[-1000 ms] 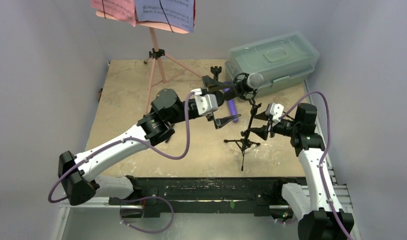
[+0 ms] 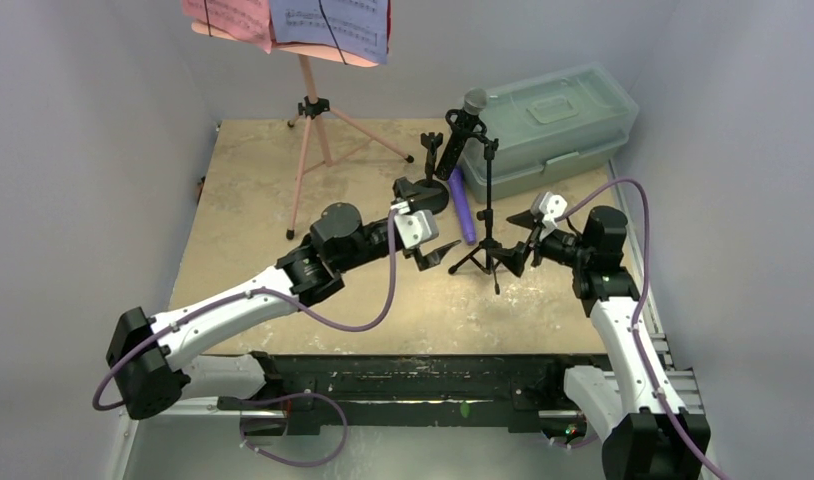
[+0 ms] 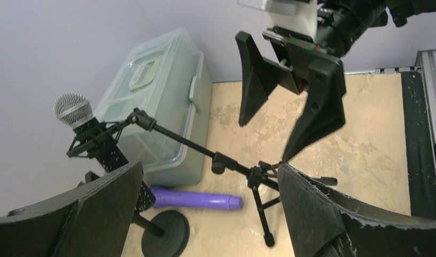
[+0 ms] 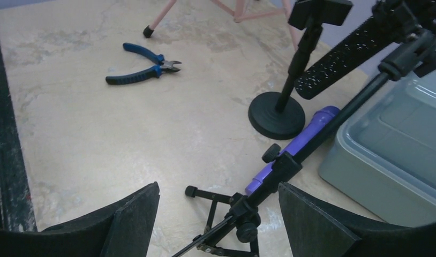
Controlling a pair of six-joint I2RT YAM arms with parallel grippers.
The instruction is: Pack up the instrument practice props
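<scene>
A black tripod mic stand [image 2: 488, 195] stands between my two arms, with a grey-headed microphone [image 2: 474, 101] clipped at its top. My left gripper [image 2: 448, 220] is open, left of the stand and above the table. At the stand's right side my right gripper [image 2: 504, 238] is open too, near its lower pole; whether a finger touches it I cannot tell. Behind lie a purple tube [image 3: 197, 199] and a round-based black stand [image 4: 276, 115]. The closed, translucent green box [image 2: 553, 125] sits at the back right. A pink music stand [image 2: 313, 125] holds sheet music [image 2: 328, 22].
Blue-handled pliers [image 4: 146, 67] lie on the table, hidden under my left arm in the top view. The table's front left and front middle are mostly bare. Walls bound the back and sides.
The mic stand has turned and straightened: its microphone went back and left. My left gripper went left. The right gripper shifted slightly left toward the pole.
</scene>
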